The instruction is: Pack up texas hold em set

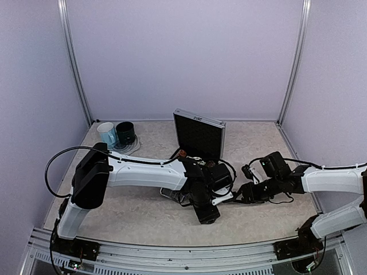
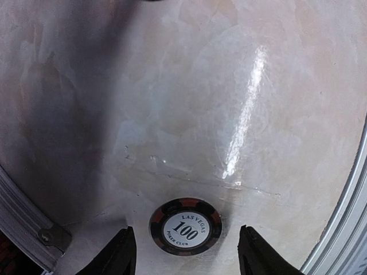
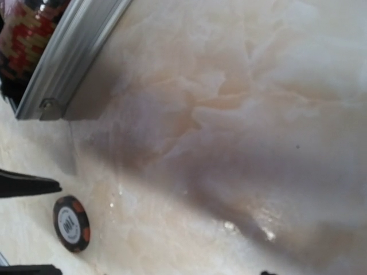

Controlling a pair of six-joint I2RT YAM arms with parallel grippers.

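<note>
A black and orange poker chip (image 2: 185,227) with a white centre marked 100 lies on the table in the left wrist view. My left gripper is open, its fingers on either side of the chip with a gap at each. In the right wrist view, the same chip (image 3: 71,223) appears between the left gripper's dark fingers (image 3: 26,184). My right gripper (image 1: 237,198) is low over the table close to the left one; only a dark fingertip (image 3: 267,273) peeks in at its wrist view's bottom edge. No chip shows at it.
The silver case stands with its black-lined lid (image 1: 199,134) up, partly hidden behind my left arm. Red and tan chips (image 3: 28,37) are in it. A light blue mug (image 1: 106,134) and a black mug (image 1: 125,133) stand back left. Front table area is clear.
</note>
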